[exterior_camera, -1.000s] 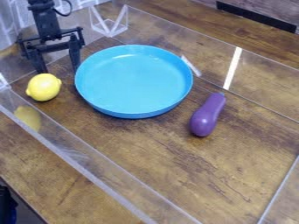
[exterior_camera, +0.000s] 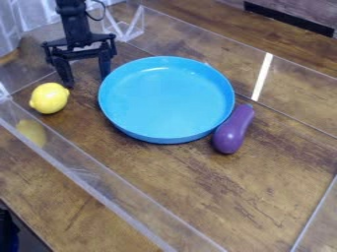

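My black gripper is at the upper left, open, its fingers low over the table beside the left rim of a large blue round tray. A yellow lemon lies just below the gripper, left of the tray. A purple eggplant lies on the wooden table by the tray's right side.
Clear walls border the wooden workspace. The table is bare at the lower middle and right, and also behind the tray toward the back right.
The blue tray has shifted to the right, closer to the eggplant. My gripper has moved right along with it, its fingers staying near the tray's left side.
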